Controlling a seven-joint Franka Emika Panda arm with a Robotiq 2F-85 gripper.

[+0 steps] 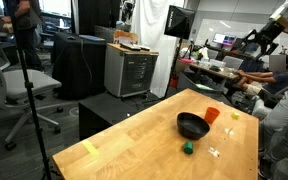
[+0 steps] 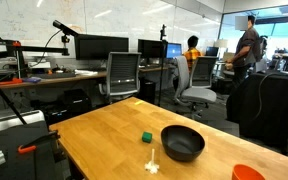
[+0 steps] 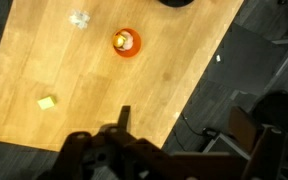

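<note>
High above the table's right side, my gripper hangs at the upper right of exterior view 1. In the wrist view its fingers stand wide apart, open, with bare wood and floor showing between them. An orange cup sits on the table below, something yellow and whitish inside it. The black bowl rests near the cup, and a green block lies beside the bowl. A small white object and a yellow block lie apart on the wood.
A yellow patch marks the near left of the table. Much of the tabletop's left half is bare. A dark box stands along one edge, and a thin black stand rises at the left.
</note>
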